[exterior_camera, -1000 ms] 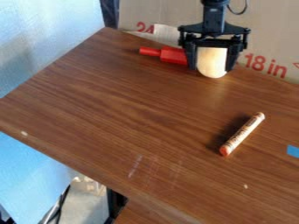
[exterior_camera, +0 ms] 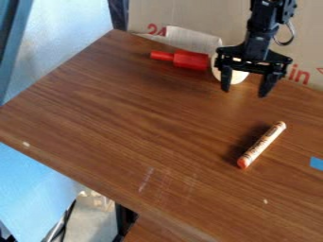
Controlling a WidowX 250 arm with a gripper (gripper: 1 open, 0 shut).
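The black gripper [exterior_camera: 246, 87] hangs over the back right of the wooden table, open, its two fingers pointing down. Behind its left finger a pale round object [exterior_camera: 225, 59] is partly hidden. To the left of that lies a red rolling-pin-like object [exterior_camera: 180, 60] near the back edge. A white marker-like stick with orange ends [exterior_camera: 263, 144] lies diagonally on the right half of the table, well in front of the gripper.
A cardboard sheet [exterior_camera: 177, 17] stands along the back. A small blue tape piece [exterior_camera: 316, 163] is at the right edge. The middle and left of the table are clear.
The gripper has moved right and toward the front, still partly in front of the pale round object, uncovering more of the red object's surroundings.
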